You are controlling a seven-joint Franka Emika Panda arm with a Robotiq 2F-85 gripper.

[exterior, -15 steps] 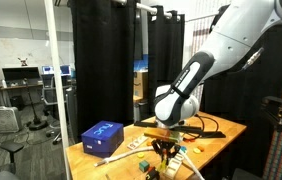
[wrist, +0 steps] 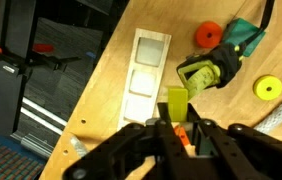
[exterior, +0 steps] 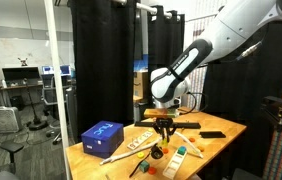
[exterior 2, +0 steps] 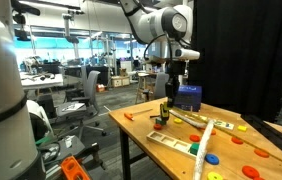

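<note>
A small yellow block (wrist: 177, 103) stands between the fingertips of my gripper at the lower middle of the wrist view, and the gripper is shut on it. In exterior view 1 the gripper (exterior: 165, 134) hangs above the table, its fingers small and dark. From the other side, the gripper (exterior 2: 165, 101) shows above the tabletop, with a yellow patch at its tip. The pale tray with several compartments (wrist: 146, 80) lies beside and below it in the wrist view.
A black and yellow-green item (wrist: 209, 72) lies near a red disc (wrist: 209, 34), a green block (wrist: 242, 35) and a yellow disc (wrist: 268, 87). A blue box (exterior: 103, 138) stands at the table's left in exterior view 1. A long white bar (exterior 2: 203, 150) lies beside the tray.
My gripper has risen from low over the table items to well above them, and the arm has drawn up with it. The table items show no clear movement.
</note>
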